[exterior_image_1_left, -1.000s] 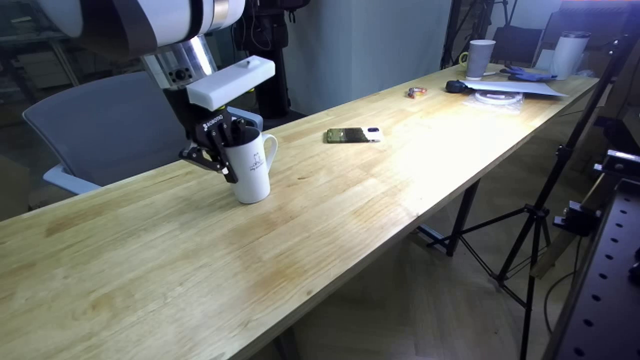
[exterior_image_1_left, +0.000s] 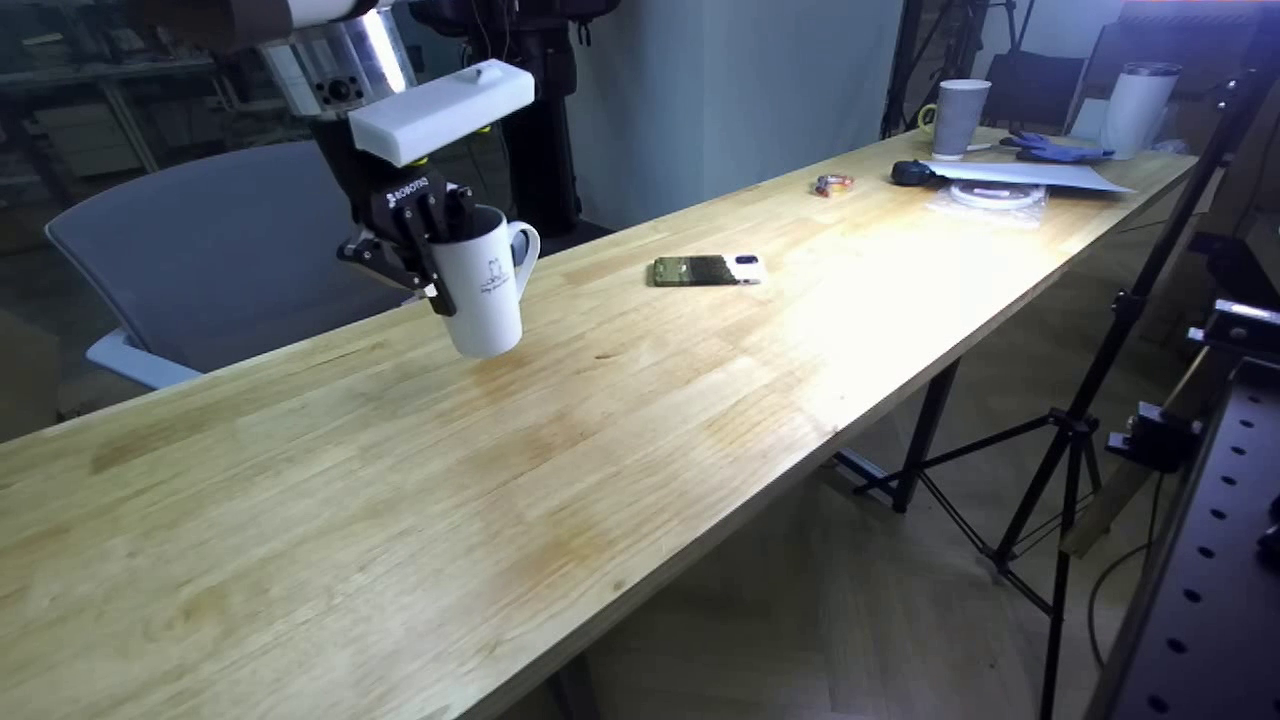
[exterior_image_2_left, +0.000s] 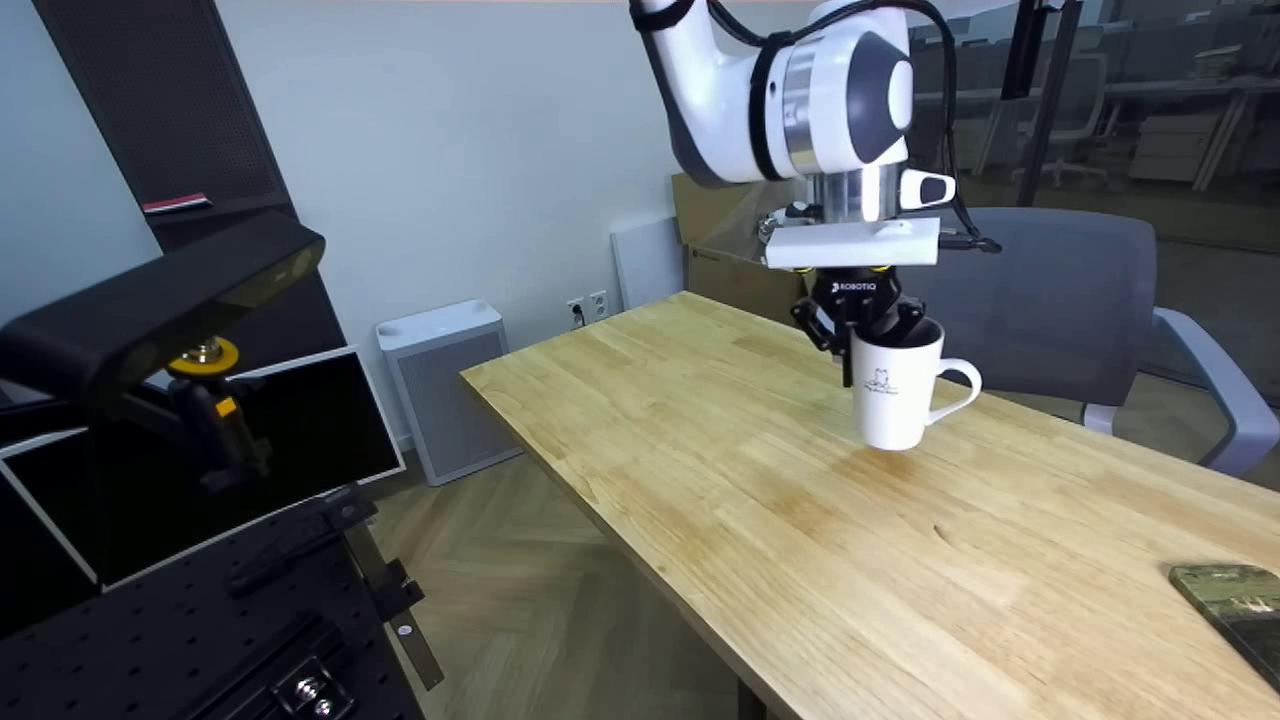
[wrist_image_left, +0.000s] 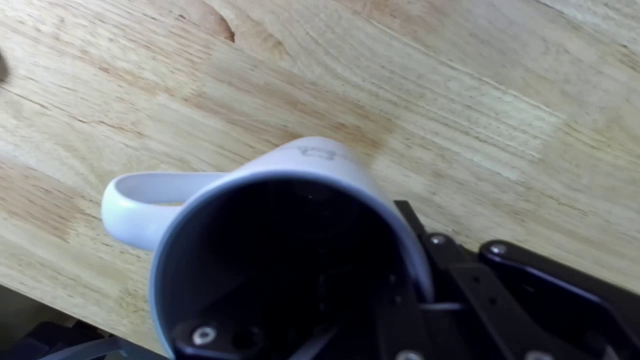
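Note:
A white mug (exterior_image_1_left: 483, 294) with a small printed drawing hangs in the air, slightly tilted, above the wooden table (exterior_image_1_left: 396, 504). My gripper (exterior_image_1_left: 441, 258) is shut on its wall, one finger inside the mug and the other outside, on the side away from the handle. In the second exterior view the mug (exterior_image_2_left: 893, 390) has its handle to the right, below my gripper (exterior_image_2_left: 873, 336). Looking down in the wrist view, I see the dark inside of the mug (wrist_image_left: 300, 157), its handle pointing left; the inner finger is mostly lost in shadow.
A phone (exterior_image_1_left: 708, 270) lies on the table to the right of the mug. Farther along are a grey cup (exterior_image_1_left: 961, 120), a white tumbler (exterior_image_1_left: 1137, 114) and blue gloves (exterior_image_1_left: 1056, 149). A chair (exterior_image_1_left: 228, 264) stands behind the table. The near part of the tabletop is bare.
The mug has risen off the tabletop with my gripper and shifted a little left in the first exterior view. The phone and the other objects have stayed put.

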